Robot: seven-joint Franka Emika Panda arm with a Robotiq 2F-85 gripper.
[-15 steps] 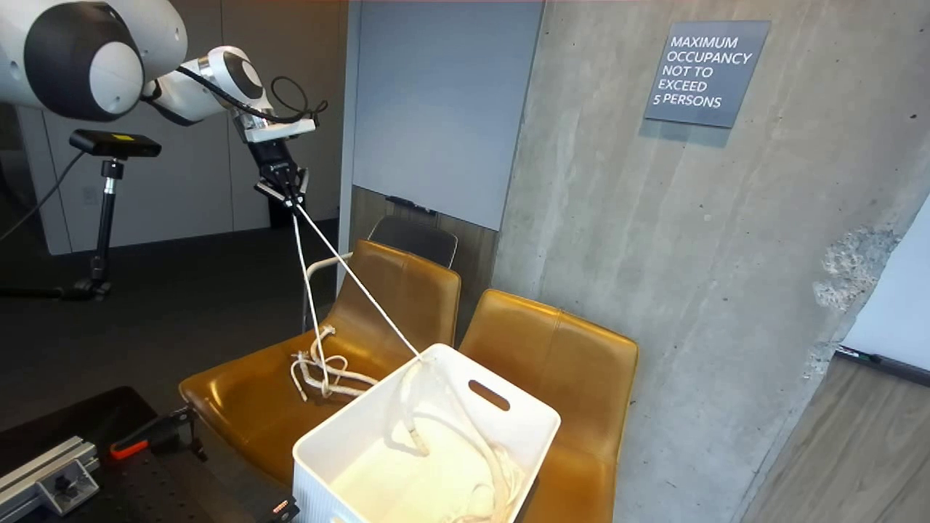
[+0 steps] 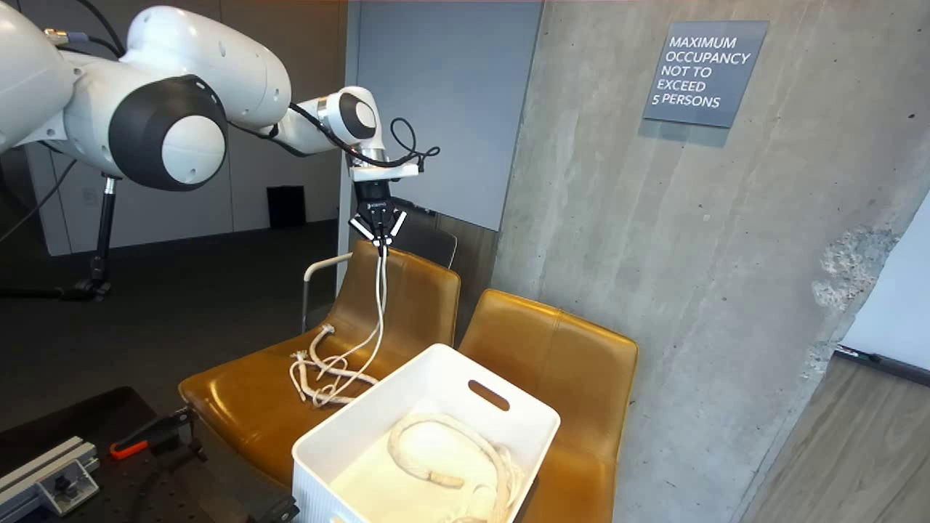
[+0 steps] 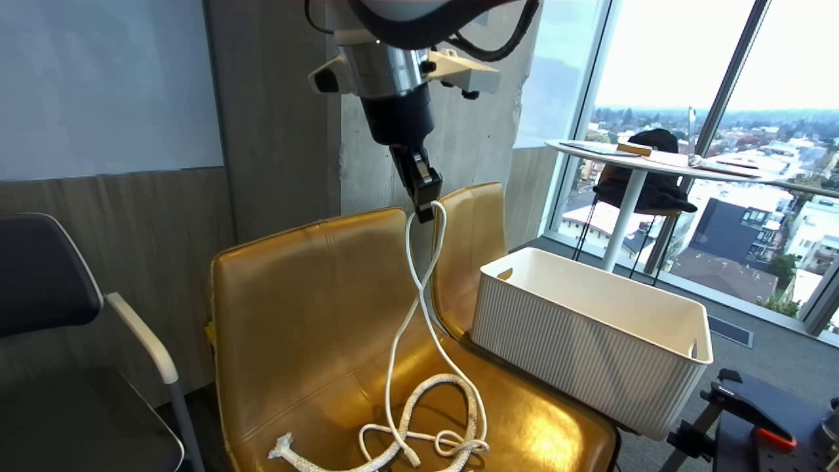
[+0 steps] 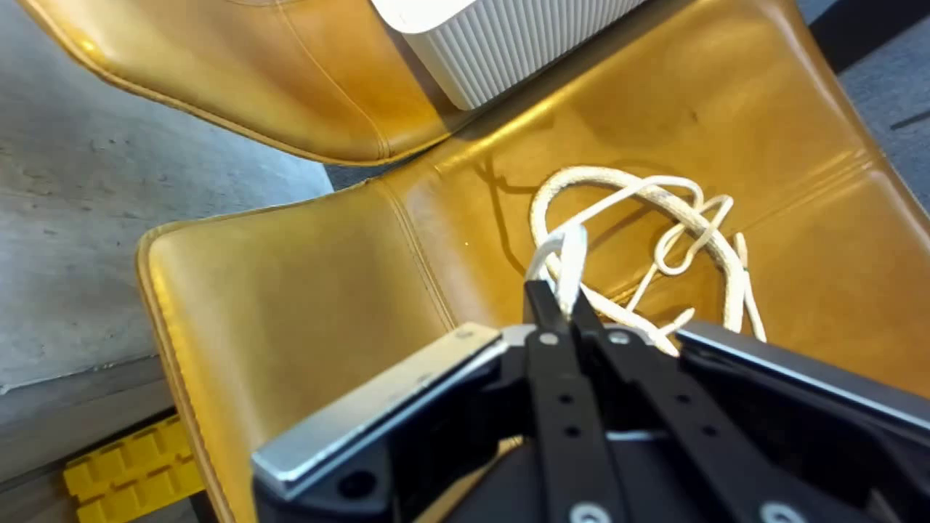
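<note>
My gripper (image 2: 381, 247) hangs above the left tan chair, its fingers shut on a thin white rope (image 3: 415, 263). In the wrist view a loop of this rope (image 4: 571, 253) comes out of the fingertips. Two strands run down from there and cross on the way to the chair seat. A thicker cream rope (image 3: 444, 381) lies curved on that seat, with coils of the thin one (image 4: 697, 228) around it. The white bin (image 3: 578, 346) holds another thick rope (image 2: 453, 424), curled on its floor.
The bin rests across the right tan chair (image 2: 558, 349) and the left chair's edge. A concrete wall (image 2: 697, 261) stands behind the chairs. A dark table (image 2: 104, 488) with a clamp (image 2: 148, 436) is at the front left.
My gripper has moved right, over the chair, with the thin rope. The strand that stretched into the bin now hangs down to the seat. The rope inside the bin has dropped into a curl.
</note>
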